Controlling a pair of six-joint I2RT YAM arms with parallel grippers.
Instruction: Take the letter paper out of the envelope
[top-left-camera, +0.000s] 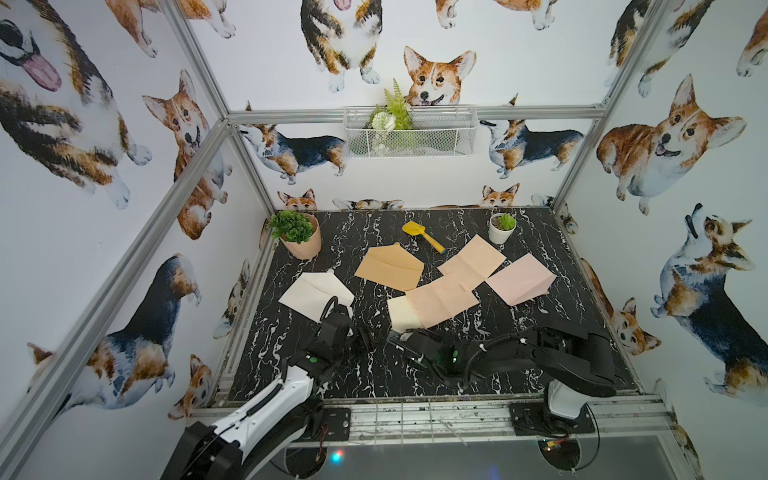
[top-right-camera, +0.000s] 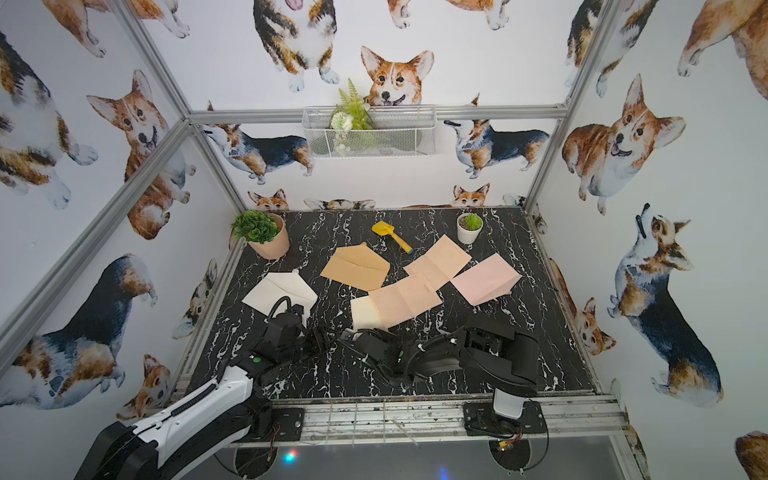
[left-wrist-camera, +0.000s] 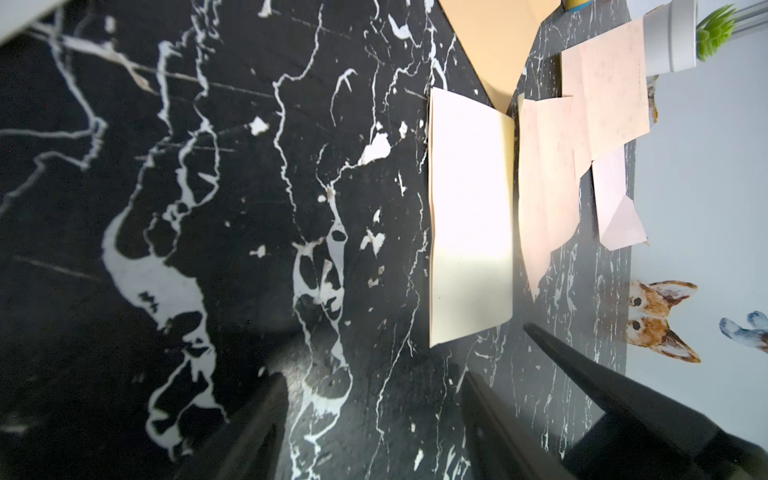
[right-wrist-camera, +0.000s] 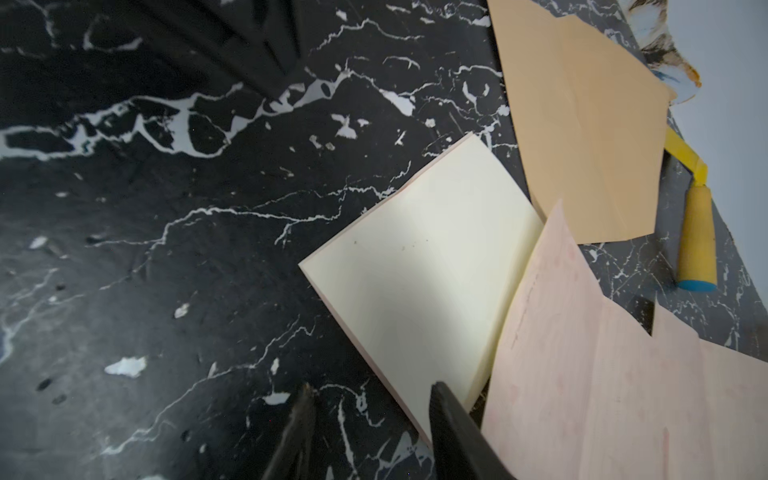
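A folded cream paper (top-left-camera: 401, 314) lies on the dark table. A pinkish lined sheet (top-left-camera: 442, 300) adjoins its right side, its edge lifted over the cream paper in the right wrist view. My right gripper is open, hovering by the cream paper's near edge, one finger in front of that edge. My left gripper stands open left of the cream paper, only table between its fingers. Envelopes lie around: a white one (top-left-camera: 313, 296) at left, a tan one (top-left-camera: 389, 266) behind, a pink one (top-left-camera: 521, 280) at right. Whether the cream piece is an envelope is unclear.
Another pinkish sheet (top-left-camera: 473, 260) lies behind the lined one. A yellow shovel (top-left-camera: 424, 236), a large potted plant (top-left-camera: 302, 240) and a small white pot (top-left-camera: 501, 230) stand toward the back. Both grippers are close together at the front; table near the front edge is mostly bare.
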